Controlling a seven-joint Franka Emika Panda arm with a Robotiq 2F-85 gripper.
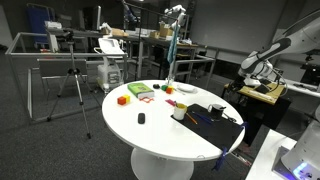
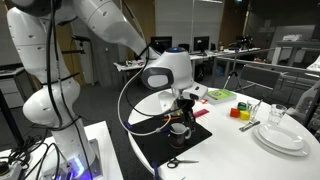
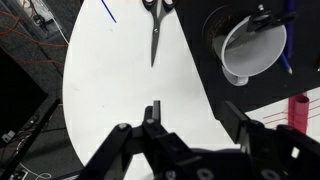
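My gripper stands open in the wrist view, its black fingers apart and nothing seen between them. A mug point(image 3: 252, 62) with a pale inside lies ahead and to the right of the fingers, with a dark object in its opening. In exterior view 2 the dark mug point(image 2: 180, 131) is on the black mat below the white arm. Scissors point(image 3: 155, 30) lie beyond the fingers, and a blue pen point(image 3: 289, 45) lies by the mug. In exterior view 1 the arm point(image 1: 264, 72) is raised at the right, clear of the tabletop.
A second, cream mug point(image 1: 180, 111) stands near the mat's edge. Coloured blocks point(image 1: 123, 100), a green box point(image 1: 138, 87) and white plates point(image 2: 281, 138) sit elsewhere on the round white table point(image 1: 158, 128). The table's left and front areas are largely free.
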